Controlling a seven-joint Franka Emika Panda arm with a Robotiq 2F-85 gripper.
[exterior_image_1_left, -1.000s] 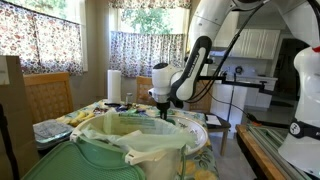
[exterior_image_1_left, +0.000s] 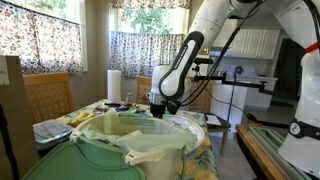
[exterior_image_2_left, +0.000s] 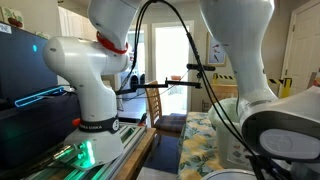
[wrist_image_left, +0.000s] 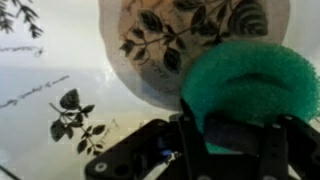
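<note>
A green sponge-like pad (wrist_image_left: 285, 75) is in the wrist view, with my gripper shut on it. Under it lies a pale plate (wrist_image_left: 95, 45) decorated with dark leaves, script and a brownish round patch. The sponge covers part of that patch; whether it presses on the surface is hard to tell. In exterior view 1 my gripper (exterior_image_1_left: 159, 109) is low over the far table, small and partly hidden. A white rim of a plate (exterior_image_2_left: 230, 175) shows at the bottom of exterior view 2.
In the foreground of exterior view 1 stands a white bin (exterior_image_1_left: 160, 165) with a pale green bag liner (exterior_image_1_left: 125, 130), beside a green board-like object (exterior_image_1_left: 85, 160). A paper towel roll (exterior_image_1_left: 114, 85) stands at the back. Small items lie near the table's far left.
The arm's wrist has turned and shifted slightly over the table, and the gripper stays low. The bin and the other objects in exterior view 1 have not moved.
</note>
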